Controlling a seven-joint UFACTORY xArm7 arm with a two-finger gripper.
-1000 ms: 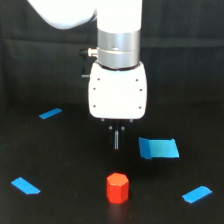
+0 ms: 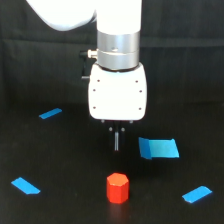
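Observation:
A red block (image 2: pixel 118 188) with a hexagonal outline rests on the black surface near the front, at the middle of the camera view. Above it in the picture hangs my gripper (image 2: pixel 116 142), pointing down from its white hand. The slim dark fingers look close together, and nothing shows between them. A clear gap separates the fingertips from the red block in the image. How high they are above the surface is hard to judge.
Blue tape pieces lie around: a large one (image 2: pixel 159 149) right of the gripper, and smaller ones at front left (image 2: pixel 26 186), front right (image 2: pixel 197 194) and back left (image 2: pixel 50 114). A dark curtain (image 2: pixel 180 50) hangs behind. The surface around the block looks clear.
The hand sits a hair lower in the picture than a second ago. The red block and the blue tape have not moved.

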